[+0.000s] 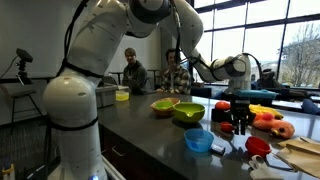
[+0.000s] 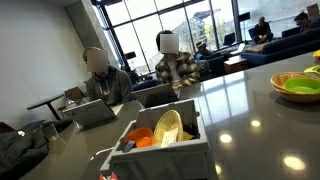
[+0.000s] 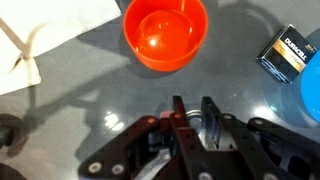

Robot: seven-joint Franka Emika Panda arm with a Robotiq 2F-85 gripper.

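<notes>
My gripper is nearly closed, with a small pale, shiny thing (image 3: pixel 195 121) pinched between its fingers; most of it is hidden, so I cannot tell what it is. From the side, the gripper (image 1: pixel 240 127) hangs over the grey table between a blue bowl (image 1: pixel 198 140) and a red bowl (image 1: pixel 258 146). The wrist view shows the red bowl (image 3: pixel 165 35) ahead of the fingers, looking empty, and part of the blue bowl (image 3: pixel 312 85) at the right edge. A black and copper Duracell pack (image 3: pixel 287 53) lies beside the blue bowl.
Pale boards (image 1: pixel 300 155) lie to the right of the red bowl. Behind the gripper are orange and red items (image 1: pixel 282 129). A green bowl (image 1: pixel 188 112) stands farther back. A grey bin (image 2: pixel 175 158) holds several things. Bare table (image 1: pixel 140 130) stretches left of the blue bowl.
</notes>
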